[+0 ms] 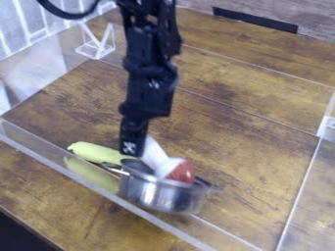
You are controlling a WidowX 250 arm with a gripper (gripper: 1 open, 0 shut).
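Observation:
The black arm reaches down from the top, and its gripper (136,142) is low over the left end of a steel pot (167,196). A white object with a red end (178,171) reaches from beside the gripper down into the pot, its red end inside near the right rim. The fingertips are partly hidden and blurred, so whether they touch the white object cannot be told. A pale yellow-green item (94,153) lies left of the pot, by its handle.
A clear panel edge runs along the front under the pot and yellow-green item. The wooden table (249,88) is clear behind and to the right. A small clear acrylic stand (96,41) is at the back left, near a white railing.

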